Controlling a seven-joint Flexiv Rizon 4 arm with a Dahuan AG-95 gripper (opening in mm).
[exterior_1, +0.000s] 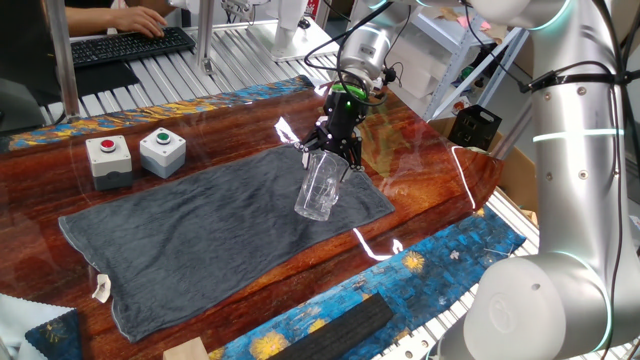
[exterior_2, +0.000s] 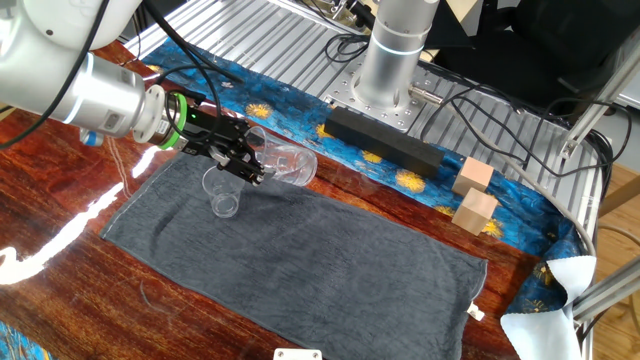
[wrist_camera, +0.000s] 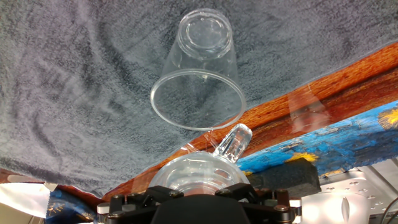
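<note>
A clear mug (exterior_2: 291, 163) with a handle is tipped over in front of my gripper (exterior_2: 256, 163), which is shut on it. In the wrist view the mug (wrist_camera: 194, 171) sits between the fingers at the bottom edge, its handle (wrist_camera: 234, 142) pointing up and right. A clear plastic cup (exterior_2: 223, 190) stands on the grey towel (exterior_2: 330, 250), close beside the mug. From the wrist, the cup (wrist_camera: 202, 62) shows its open rim nearest the mug. In exterior view 1 the two clear vessels overlap, and I cannot tell their outlines apart.
Two button boxes, one red-topped (exterior_1: 109, 162) and one green-topped (exterior_1: 163, 151), stand beyond the towel. A black bar (exterior_2: 383, 140) and two wooden blocks (exterior_2: 474, 211) lie along the blue patterned cloth. Most of the towel is bare.
</note>
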